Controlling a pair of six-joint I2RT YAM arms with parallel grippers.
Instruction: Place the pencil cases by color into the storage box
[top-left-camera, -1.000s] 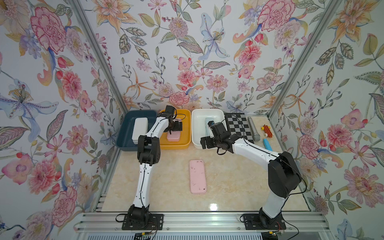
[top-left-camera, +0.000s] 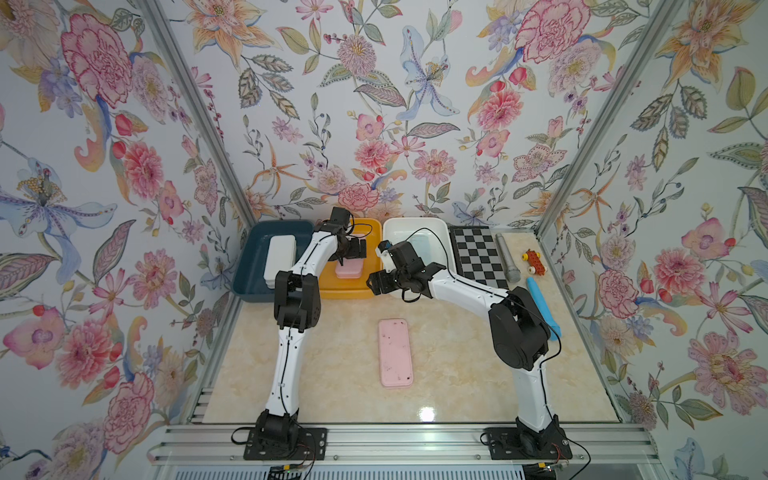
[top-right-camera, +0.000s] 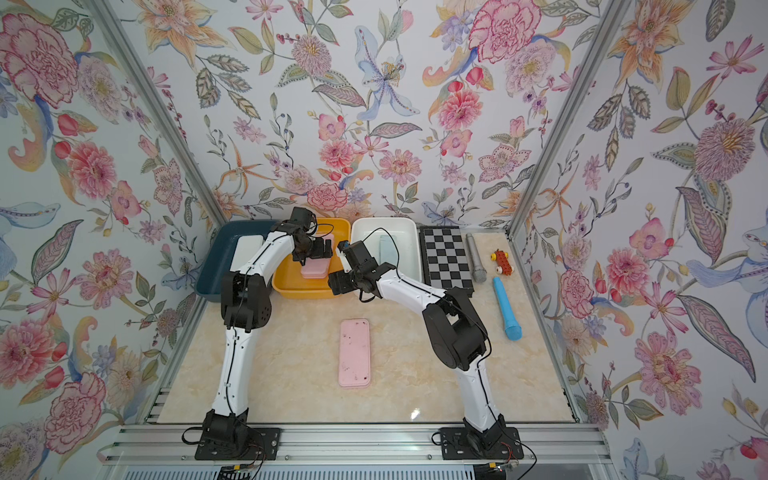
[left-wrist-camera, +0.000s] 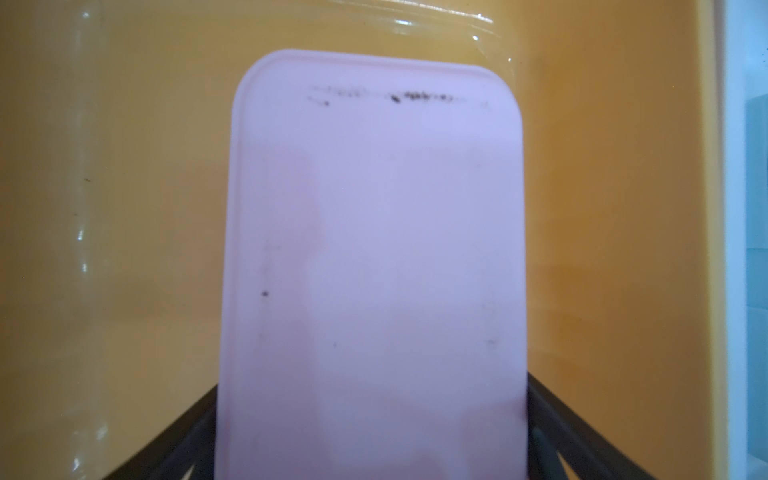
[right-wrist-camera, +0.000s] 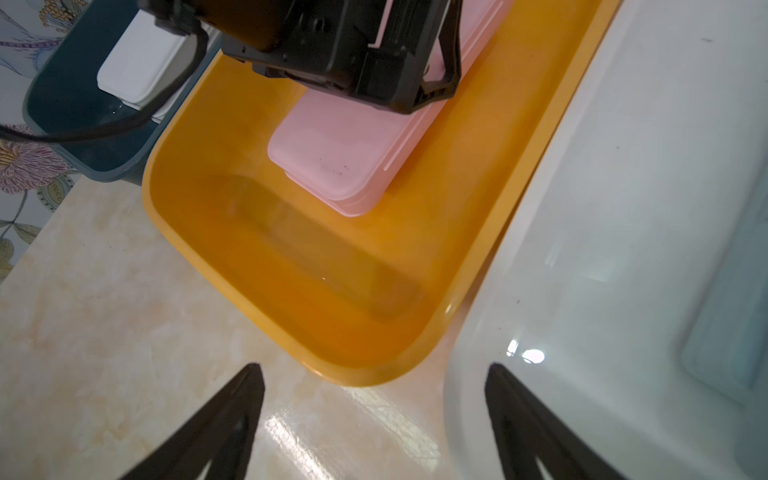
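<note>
One pink pencil case (left-wrist-camera: 376, 240) is inside the yellow box (right-wrist-camera: 184, 216). My left gripper is shut on it, its fingers flush against both long sides in the left wrist view. How its underside rests is hidden. Another pink pencil case (top-left-camera: 395, 353) lies flat on the table in front of the boxes. My right gripper is open and empty, over the front corners of the yellow and white boxes. A white pencil case (top-left-camera: 280, 257) is in the dark blue box (top-left-camera: 249, 268). The white box (top-left-camera: 446, 240) holds a light blue case (top-right-camera: 388, 249).
Right of the white box lie a checkered board (top-left-camera: 480, 254), a grey tube (top-left-camera: 508, 258), a red-orange toy (top-left-camera: 533, 261) and a blue tube (top-right-camera: 506, 309). The left arm crosses over the dark blue and yellow boxes. Bare table surrounds the front pink case.
My right gripper has moved left from over the white box to the front corner of the yellow box. The left gripper and its pink case have shifted slightly.
</note>
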